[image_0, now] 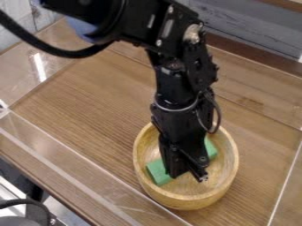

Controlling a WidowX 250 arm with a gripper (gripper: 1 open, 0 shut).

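A round wooden bowl [203, 196] sits near the front right of the table, with a green block [158, 172] lying inside, partly hidden behind the gripper. The black gripper [189, 168] reaches down into the bowl over the green piece, its tip low among the contents. The fingers look closed; whether anything is between the fingertips is hidden.
The wooden table [83, 110] is clear to the left and behind the bowl. A clear edge or rim runs along the left front, and a dark cable loops at the upper left.
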